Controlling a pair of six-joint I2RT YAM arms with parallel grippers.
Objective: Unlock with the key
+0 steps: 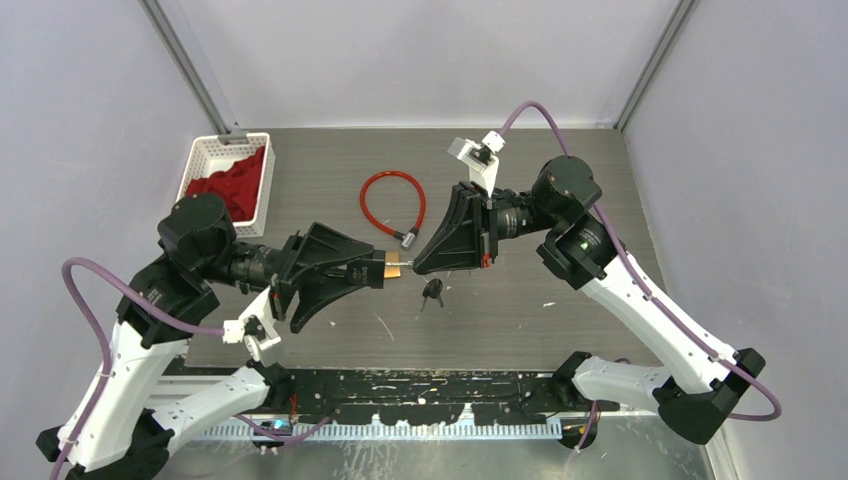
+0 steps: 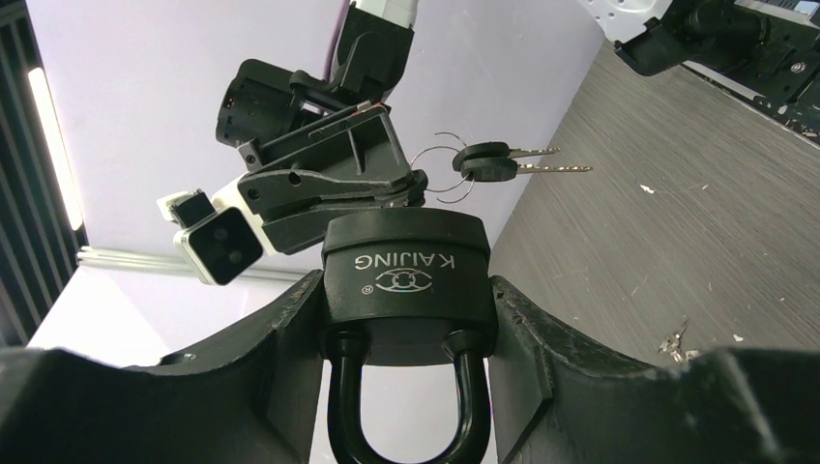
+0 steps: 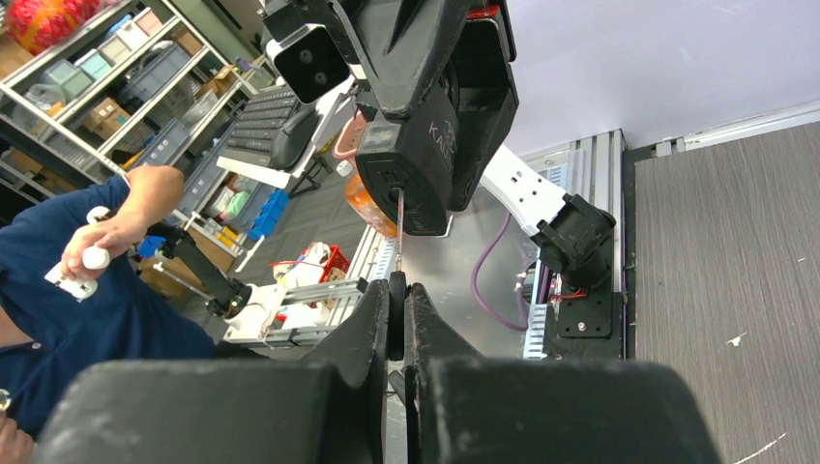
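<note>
My left gripper (image 1: 368, 266) is shut on a black padlock (image 2: 406, 275) marked KAIJING, its shackle pointing back between the fingers. Opposite, my right gripper (image 1: 420, 268) is shut on the black head of a key (image 3: 399, 232). That key's thin blade points at the keyhole face of the padlock (image 3: 411, 179). In the right wrist view the blade's tip meets the keyhole; most of the blade shows outside, and I cannot tell whether the tip has entered. Two spare keys (image 2: 488, 166) dangle by a ring below the right gripper's fingertips.
On the table lies a red cable lock (image 1: 366, 200), looped. A yellow block (image 1: 392, 270) shows just behind the padlock. The white basket (image 1: 256, 215) with red cloth stands at the back left. The table's right side is mostly clear.
</note>
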